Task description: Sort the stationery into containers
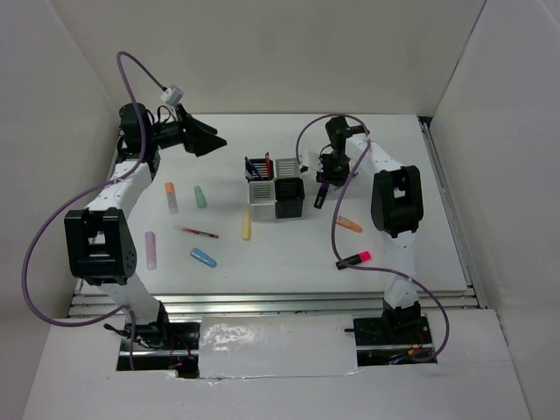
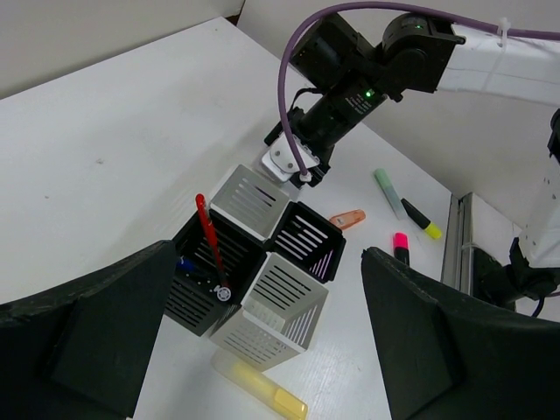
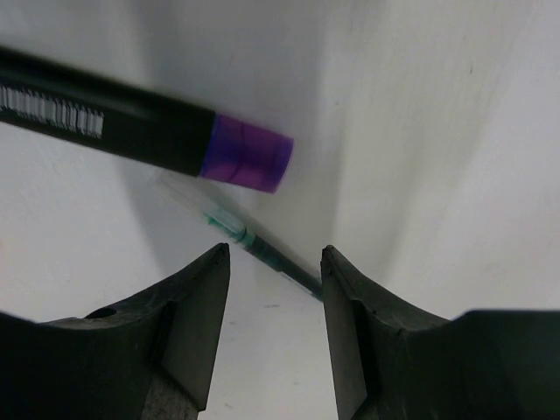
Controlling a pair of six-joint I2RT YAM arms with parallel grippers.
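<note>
A four-part pen holder [image 1: 262, 201] stands mid-table, its rear-left compartment holding pens. My right gripper is low beside a thin teal pen [image 3: 267, 252] and a black marker with purple cap [image 3: 149, 127]; its fingers stand apart, the pen lying between and beyond the tips. My left gripper is open, raised at the table's left side. Loose on the table are orange [image 1: 171, 197], green [image 1: 200, 198], pink [image 1: 150, 251], blue [image 1: 203, 257] and yellow [image 1: 247, 225] items, a red pen [image 1: 197, 231], an orange item [image 1: 348, 224] and a black-pink marker [image 1: 353, 260].
Walls surround the table [image 1: 289, 271] at back and sides. The back left and front middle of the table are clear. Purple cables arch over both arms.
</note>
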